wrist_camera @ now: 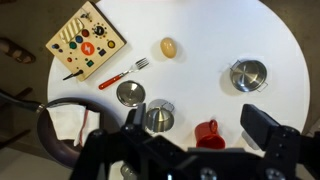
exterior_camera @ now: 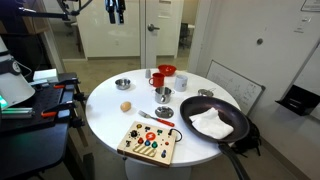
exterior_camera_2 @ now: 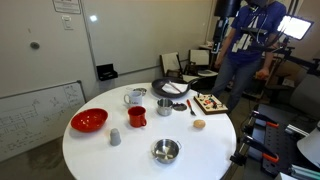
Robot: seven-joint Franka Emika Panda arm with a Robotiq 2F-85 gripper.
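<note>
My gripper [exterior_camera: 116,18] hangs high above the far-left side of the round white table [exterior_camera: 105,110]. In the wrist view my gripper is open, its dark fingers wide apart with nothing between them. Below it on the table are a red mug [wrist_camera: 208,134], a small metal pot [wrist_camera: 159,118], a round metal lid [wrist_camera: 130,94] and a wider metal pot [wrist_camera: 248,75]. A red-handled fork [wrist_camera: 121,75] and a brown egg-like object [wrist_camera: 169,47] lie farther off. A black pan [exterior_camera: 205,105] holds a white cloth [exterior_camera: 213,123].
A wooden board with knobs and switches [exterior_camera: 148,142] lies at the table's edge. A red bowl [exterior_camera_2: 89,120], a grey shaker [exterior_camera_2: 115,137] and a pale mug [exterior_camera_2: 134,96] stand across the table. A person [exterior_camera_2: 243,60] stands behind. Bare tabletop surrounds the egg-like object.
</note>
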